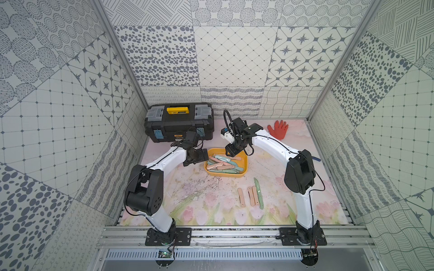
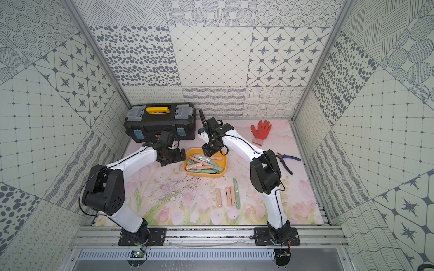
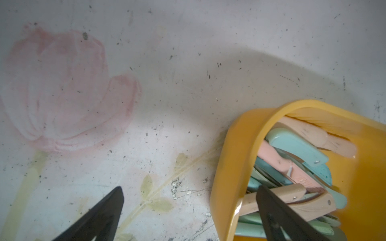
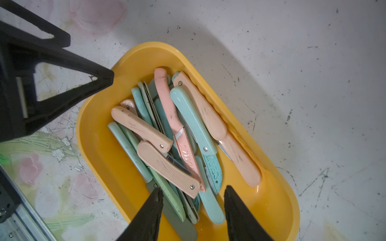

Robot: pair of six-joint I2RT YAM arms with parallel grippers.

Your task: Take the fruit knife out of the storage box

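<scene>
An orange storage box (image 1: pixel 245 164) holds several pink, mint and grey fruit knives, such as a mint one (image 4: pixel 192 119) and a pink one (image 4: pixel 166 168). My left gripper hangs open beside the box's left end, its right finger over the rim in the left wrist view. My right gripper is over the box with its fingers apart, above the knives, nothing seen between them.
A black toolbox (image 1: pixel 178 124) stands at the back left. A red glove (image 1: pixel 278 131) and pliers (image 2: pixel 289 158) lie at the right. Loose knives (image 1: pixel 253 196) lie in front of the box. The front left table is clear.
</scene>
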